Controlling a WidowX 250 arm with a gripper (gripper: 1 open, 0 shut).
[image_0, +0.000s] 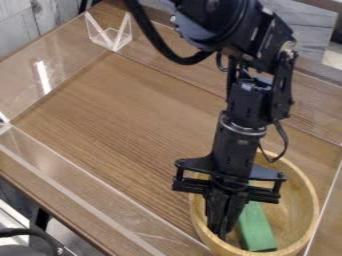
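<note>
My gripper (222, 213) points down into a yellow round bowl (301, 224) at the lower right, its fingertips inside near the bowl's left side. The fingers are shut, with nothing clearly visible between them, though they are dark and hard to make out. A green block (257, 236) lies in the bowl just right of the fingertips, partly hidden behind them.
A wooden table (114, 130) fills most of the view, clear to the left of the arm. A clear plastic holder (110, 28) stands at the back left. A grey board (311, 35) lies along the back right.
</note>
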